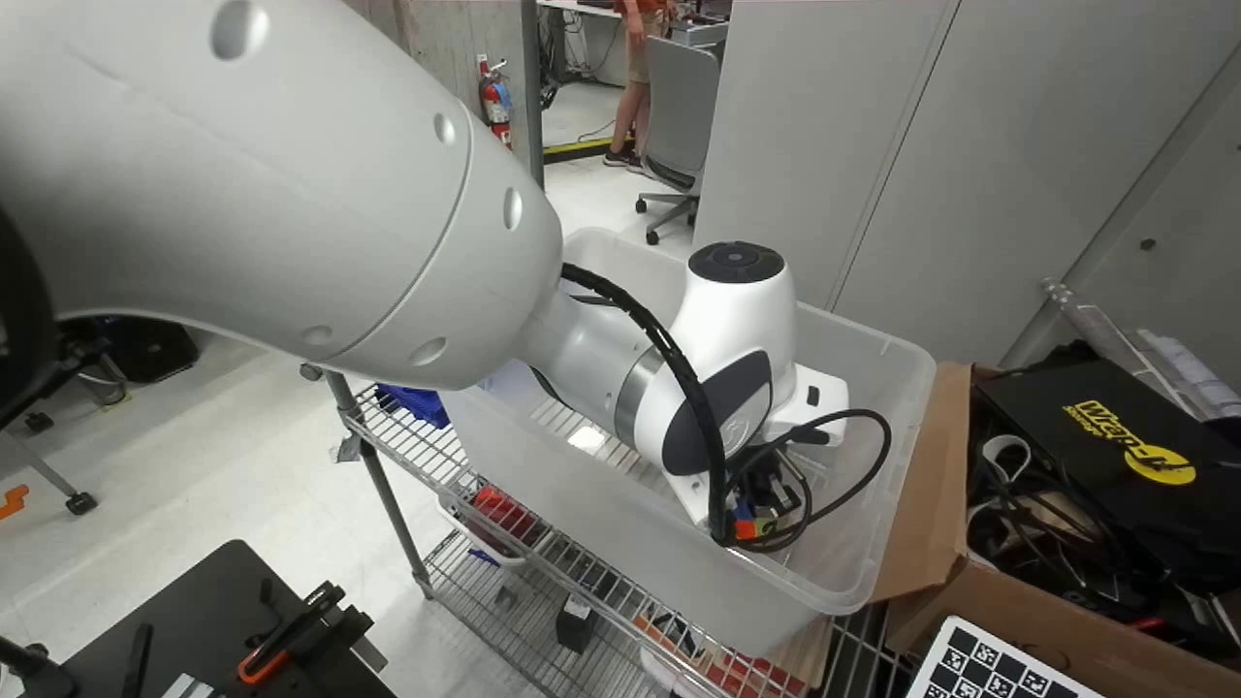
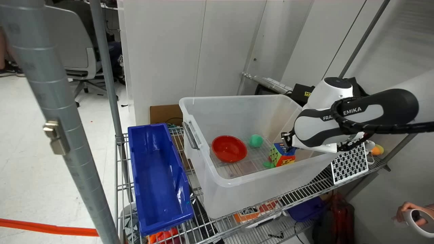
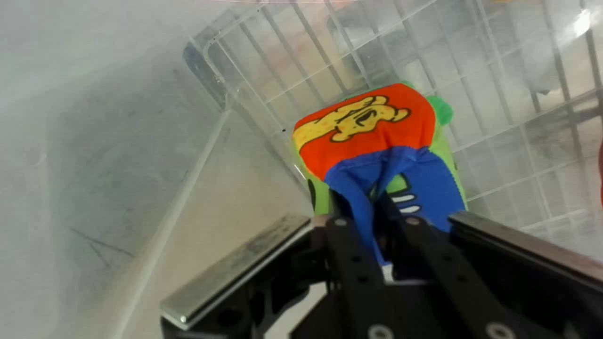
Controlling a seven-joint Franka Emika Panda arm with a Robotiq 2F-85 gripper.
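Observation:
Down in a corner of the clear plastic bin (image 2: 252,179) sits a soft, many-coloured cube (image 2: 280,158). Its red and blue faces, with a yellow cartoon animal, show in the wrist view. My gripper is directly over the cube (image 3: 367,124), and a gathered fold of its blue cloth rises between the fingers. The fingers stand slightly apart around this fold; whether they still squeeze it is unclear. From exterior view 1 the cube is mostly hidden by cables and the wrist.
Also in the bin are a red bowl (image 2: 229,148) and a green ball (image 2: 256,140). A blue tray (image 2: 156,179) lies empty beside it. The bin wall (image 3: 186,186) runs close along the cube. A cardboard box (image 1: 1047,617) of clutter adjoins the bin.

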